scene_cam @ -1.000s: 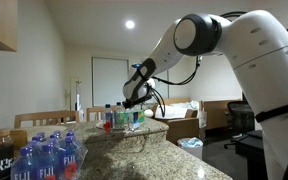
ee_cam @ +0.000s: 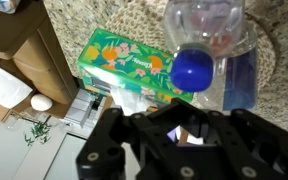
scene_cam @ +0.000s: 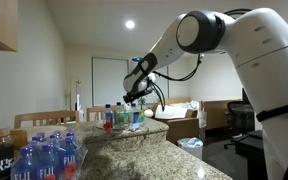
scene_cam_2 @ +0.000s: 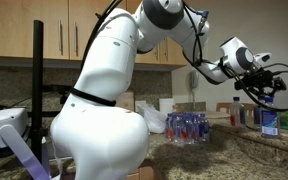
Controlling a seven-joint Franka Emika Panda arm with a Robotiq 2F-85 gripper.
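Observation:
On the raised counter, a bottle with a blue cap point(ee_cam: 192, 70) stands just beyond my gripper in the wrist view. In exterior view 2, a blue-labelled bottle point(scene_cam_2: 270, 123) is below my gripper point(scene_cam_2: 269, 92), near the right edge. My gripper is shut, with nothing visible between its fingers; its tips are dark and hard to make out. Exterior view 1 has the gripper point(scene_cam: 131, 101) small and far off, above several bottles point(scene_cam: 120, 118). Whether it touches a bottle cannot be told.
A green, flower-patterned box point(ee_cam: 134, 65) lies close by the capped bottle. Several Fiji bottles point(scene_cam: 48, 160) crowd the near counter, beside a dark jar point(scene_cam: 1, 155). Bare granite point(scene_cam: 154, 158) stretches between them and the raised ledge.
My gripper has shifted slightly at the far end of the arm. The bottles and the rest of the arm look unchanged.

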